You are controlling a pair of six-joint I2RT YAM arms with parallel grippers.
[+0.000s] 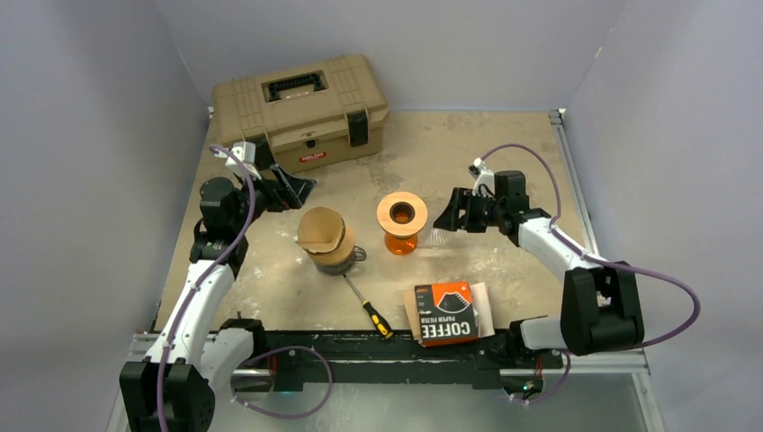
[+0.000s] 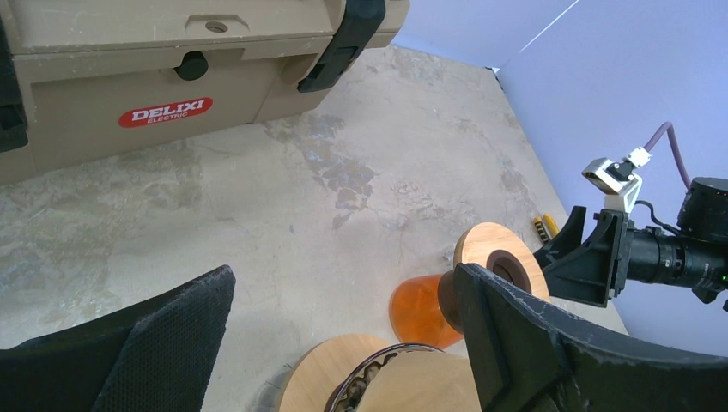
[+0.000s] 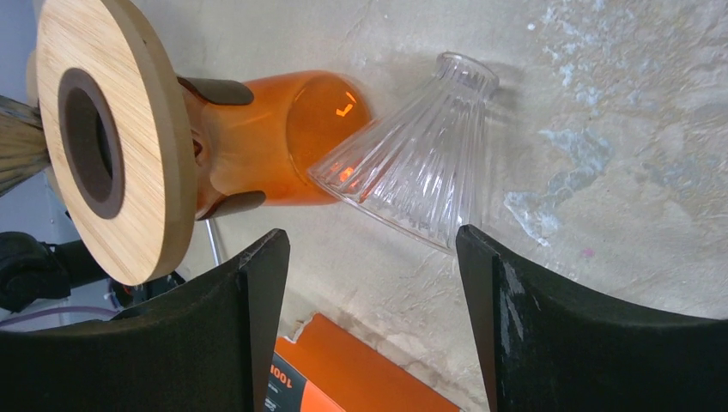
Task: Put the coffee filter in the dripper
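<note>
A brown paper coffee filter (image 1: 319,230) sits in the wood-collared dripper on a dark glass mug (image 1: 335,262). In the left wrist view the filter (image 2: 421,386) shows at the bottom edge. My left gripper is open and empty, beyond and above it. The second dripper, a wooden ring (image 3: 163,163) on an orange glass base (image 3: 275,129), stands mid-table, its centre opening bare. A clear ribbed cone (image 3: 429,159) lies tipped beside that base. My right gripper is over the cone's side, open, its fingers apart with nothing between them.
The coffee filter box (image 1: 445,313) lies at the front with loose papers under it. A screwdriver (image 1: 369,309) rests left of it. A large tan toolbox (image 1: 301,112) fills the back left. The table's back right is clear.
</note>
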